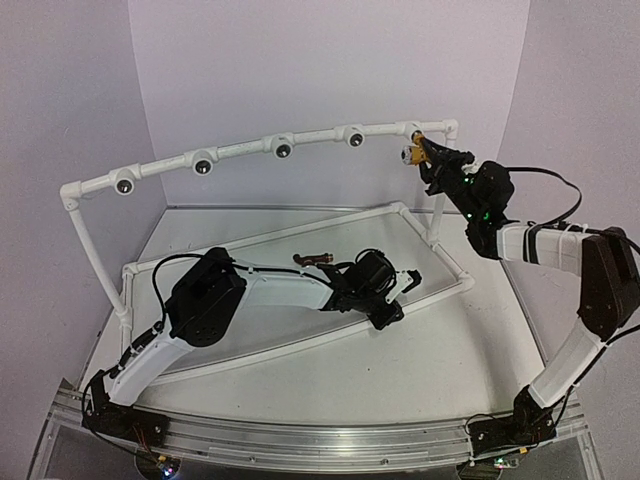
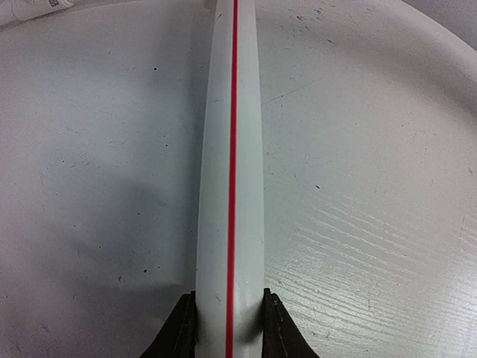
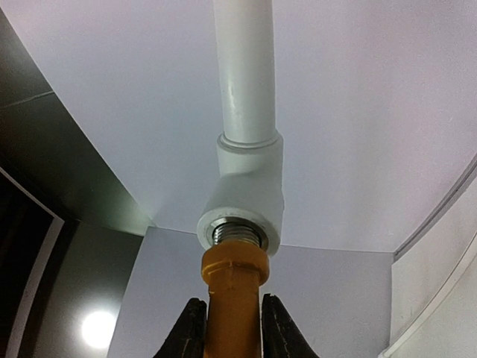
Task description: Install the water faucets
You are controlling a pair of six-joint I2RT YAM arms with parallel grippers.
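Note:
In the right wrist view an orange faucet (image 3: 236, 298) points into the threaded opening of a white tee fitting (image 3: 246, 198), with part of its silver thread showing outside the rim. My right gripper is shut on the faucet's body. The top view has this faucet (image 1: 411, 155) under the right end of the upper white pipe (image 1: 237, 150). Low at the front, my left gripper is shut on a white pipe (image 2: 250, 186) with a red stripe, one finger on each side. Another faucet (image 1: 313, 259), brownish, lies on the panel behind the left arm.
Several tee fittings with dark round openings, one of them a left-end tee (image 1: 124, 182), line the upper pipe and hold no faucet. White uprights (image 1: 97, 262) carry that pipe. The white floor (image 1: 440, 360) at front right is clear.

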